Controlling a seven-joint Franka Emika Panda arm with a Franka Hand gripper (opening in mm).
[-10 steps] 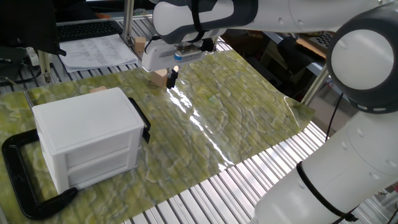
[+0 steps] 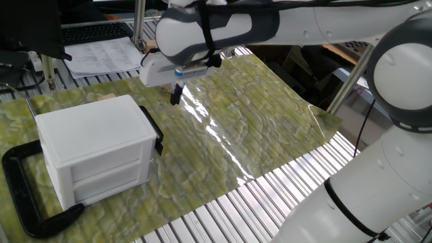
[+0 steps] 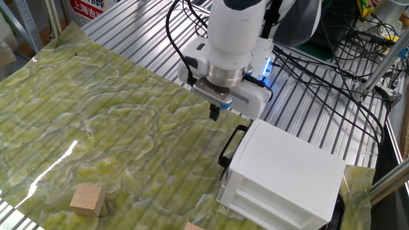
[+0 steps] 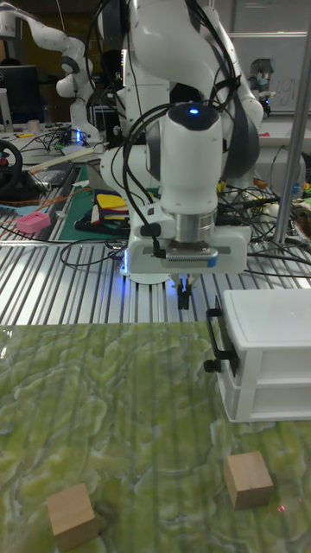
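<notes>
My gripper [image 2: 177, 94] hangs above the green mat, its dark fingers close together. In the second exterior view the gripper [image 3: 215, 113] is just left of the white drawer unit [image 3: 287, 166], near its black handle [image 3: 231, 147]. From the front, the gripper [image 4: 184, 295] looks shut, and nothing shows between its fingers. The drawer unit [image 4: 271, 318] stands to its right, both drawers apparently closed. Two wooden blocks lie on the mat: one on the left [image 4: 72, 516], one nearer the drawer unit [image 4: 249, 479]. In the first exterior view the arm mostly hides one block.
A black clamp [image 2: 20, 189] stands against the drawer unit's side. Papers [image 2: 101, 57] and a keyboard [image 2: 91, 32] lie beyond the mat. Much of the mat [image 3: 121, 115] is bare. Cables [image 3: 339, 83] trail over the metal rails at the back right.
In the first exterior view my gripper has drifted left and slightly down, covering more of the block behind it. The drawer unit has stayed in place.
</notes>
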